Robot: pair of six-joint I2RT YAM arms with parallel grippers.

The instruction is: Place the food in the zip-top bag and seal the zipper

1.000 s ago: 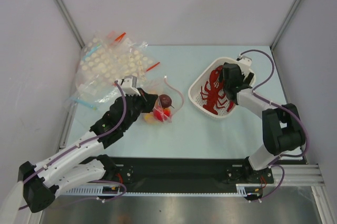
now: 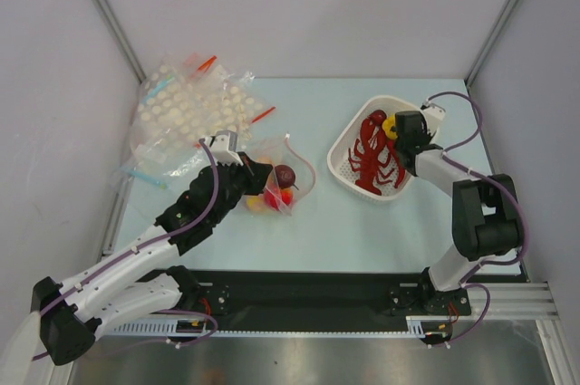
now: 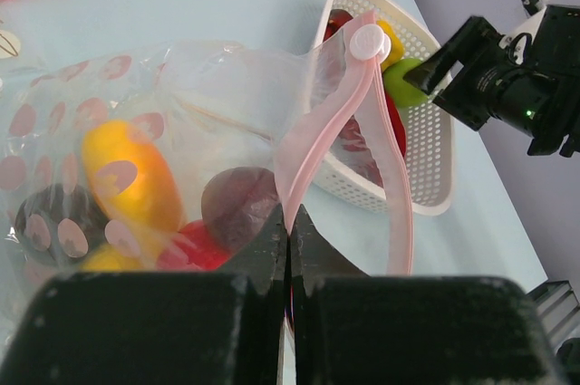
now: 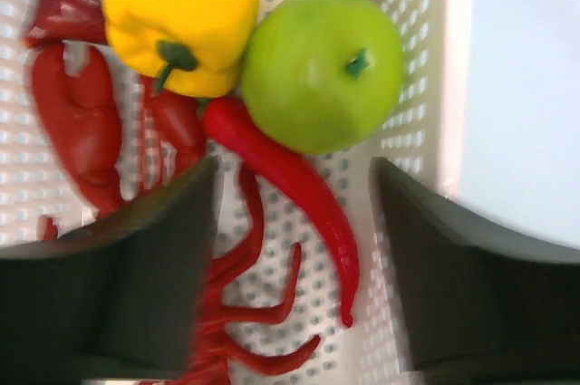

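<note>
The clear polka-dot zip top bag (image 3: 195, 181) holds several foods, among them a dark round one (image 2: 284, 176) and a red one (image 3: 195, 247). Its pink zip edge is pinched by my left gripper, shut, and the mouth gapes beside the fingers. Over the white basket (image 2: 337, 168) is my right gripper, its fingers apart. A red chili (image 4: 294, 181) lies below the gap between them, with a green apple (image 4: 323, 68) just beyond the fingertips. A yellow pepper (image 4: 181, 18) and a red lobster (image 2: 370, 154) are also in the basket; nothing is held there.
Other flat clear bags (image 2: 195, 109) with red and blue sliders lie at the back left. Bare table (image 2: 353, 235) stretches in front of the basket. The basket wall (image 4: 444, 68) stands close to the right fingers.
My right gripper has shifted rightward over the basket, uncovering the yellow pepper. The basket has nudged slightly to the right and back. My left arm holds still at the bag.
</note>
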